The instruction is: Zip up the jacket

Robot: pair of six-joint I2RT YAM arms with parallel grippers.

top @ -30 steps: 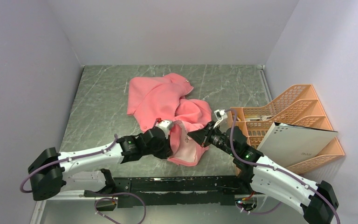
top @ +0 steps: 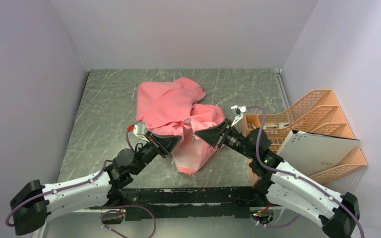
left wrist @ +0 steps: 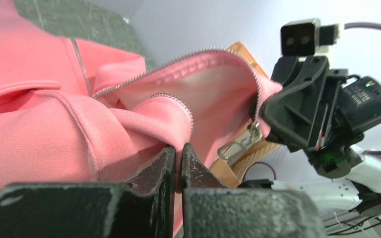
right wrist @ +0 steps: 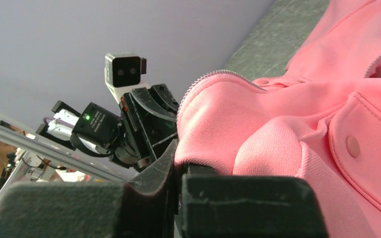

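The pink jacket [top: 166, 106] lies bunched on the table, its front lifted between my two grippers. My left gripper [top: 180, 138] is shut on one front edge; in the left wrist view that fabric runs up from between its fingertips, with zipper teeth [left wrist: 179, 102] along the fold above. Facing it, my right gripper [top: 196, 133] is shut on the opposite zipper edge. From this edge, beside the right fingers, hangs the metal zipper pull [left wrist: 231, 150]. In the right wrist view, pink fabric [right wrist: 213, 124] bulges over the fingertips and hides the grip itself.
An orange basket [top: 322, 99] stands at the right, close to my right arm, with a white folder [top: 317, 151] leaning in it. Bare grey tabletop [top: 101, 109] shows to the left of the jacket.
My left gripper has moved toward the back of the table, raising its jacket edge. The right gripper has shifted slightly back and to the left. A narrow gap remains between them.
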